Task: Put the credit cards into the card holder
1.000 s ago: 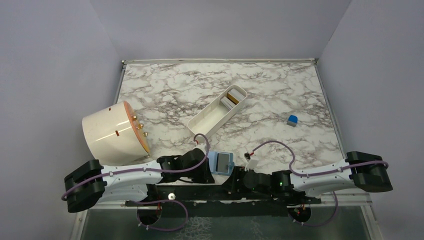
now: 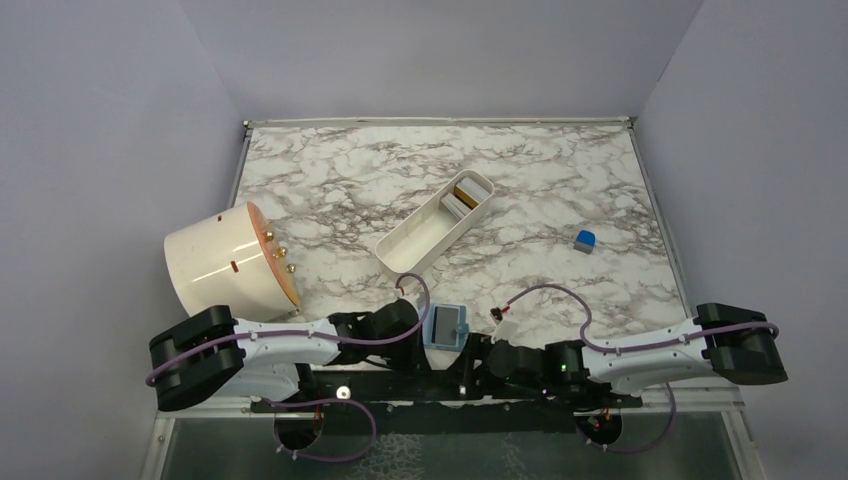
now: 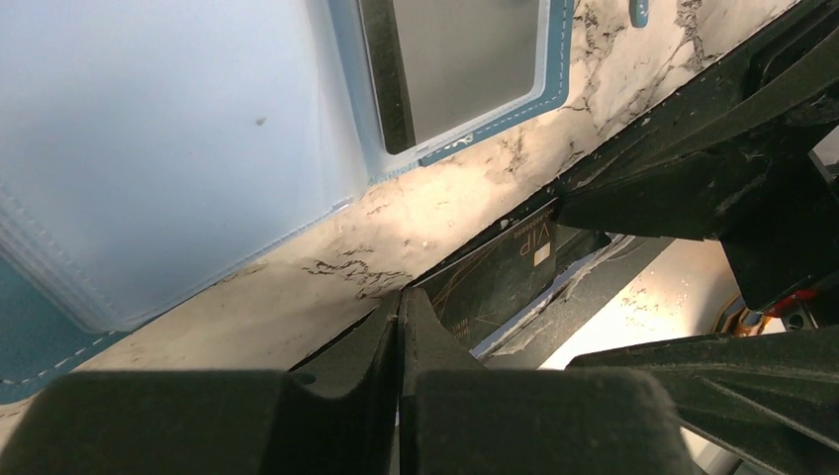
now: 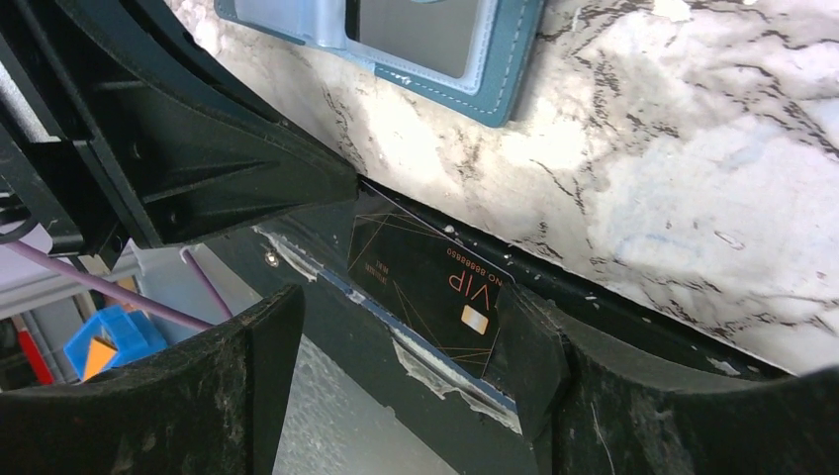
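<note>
A black VIP card lies on the dark strip along the table's front edge, and the same card [image 4: 420, 277] shows in the right wrist view. My left gripper is shut, its fingertips at one end of the card; whether they pinch its edge I cannot tell. At the card's other end, my right gripper stands open, its fingers [image 4: 539, 346] apart with the card showing between them. Just behind lies the open light-blue card holder [image 3: 188, 139], its clear window [image 2: 447, 325] visible from above.
A long white tray [image 2: 410, 250] behind the holder contains several cards [image 2: 466, 194] at its far end. On the left lies a cream drum [image 2: 220, 265] with gold knobs. A small blue block [image 2: 585, 240] sits at the right. The back of the table is clear.
My left arm has moved a little to the right, bringing its gripper closer to the right one. The right arm has barely moved.
</note>
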